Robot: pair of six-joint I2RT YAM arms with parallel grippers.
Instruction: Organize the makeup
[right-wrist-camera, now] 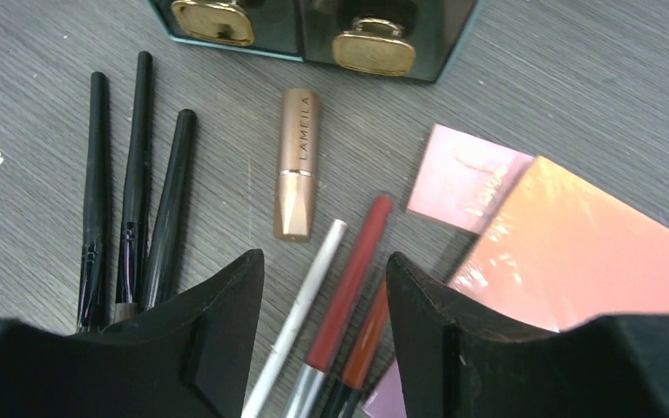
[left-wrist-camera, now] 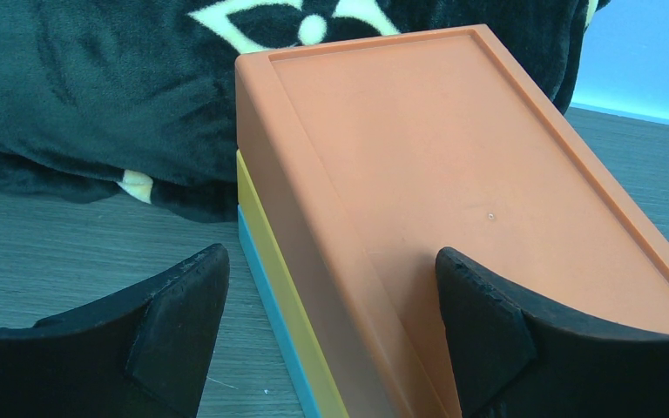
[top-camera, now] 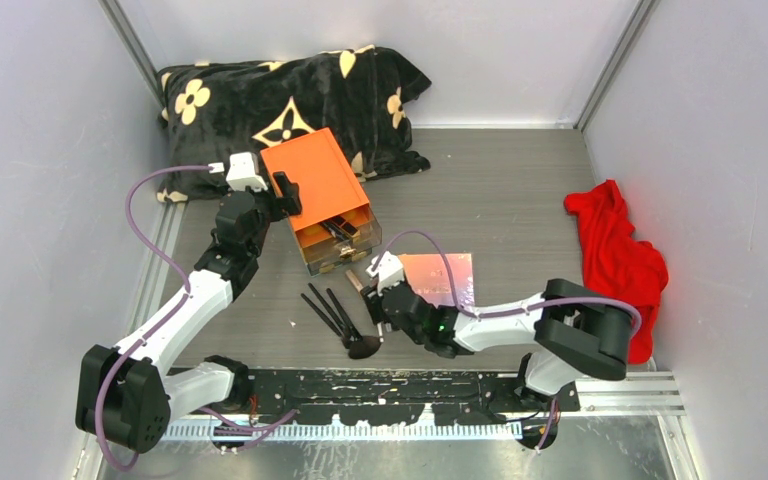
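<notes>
An orange box (top-camera: pixel 315 180) with clear drawers stands left of centre, and its top drawer holds dark items (top-camera: pixel 341 228). My left gripper is open, its fingers on either side of the box's left top edge. In front of the drawers lies a gold lipstick tube (right-wrist-camera: pixel 297 165) marked LAMEILA. My right gripper hangs open over the table just short of that tube. Between its fingers show a white stick (right-wrist-camera: pixel 300 309), a red pencil (right-wrist-camera: pixel 348 292) and a brown pencil (right-wrist-camera: pixel 368 335), all lying on the table. Black brushes (top-camera: pixel 345 320) lie to the left.
A pink and orange palette or card (top-camera: pixel 440 278) lies right of the pencils. Behind the box rests a black patterned cushion (top-camera: pixel 290 115). Red cloth (top-camera: pixel 615 260) lies at the right wall. The table's back right area is clear.
</notes>
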